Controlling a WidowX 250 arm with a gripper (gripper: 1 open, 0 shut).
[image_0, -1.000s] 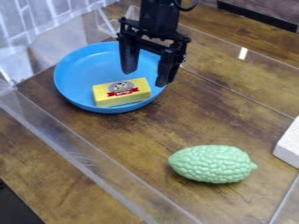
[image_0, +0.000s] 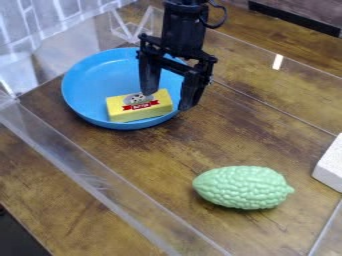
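My black gripper (image_0: 173, 75) hangs open over the right half of a blue bowl (image_0: 92, 83), its two fingers apart with no object seen between them. In the bowl's front part lies a yellow block (image_0: 150, 111) with a red-and-white label, just below and left of the gripper. A green, bumpy toy gourd (image_0: 243, 188) lies on the wooden table at the front right, outside the bowl.
A white object (image_0: 330, 162) is cut off at the right edge. Clear plastic edging (image_0: 94, 185) runs along the left side. The wooden table (image_0: 254, 120) is bare right of the bowl and between it and the gourd.
Over the last second my gripper has shifted slightly within its place above the bowl's right half and stays open. The block, bowl and gourd look unmoved.
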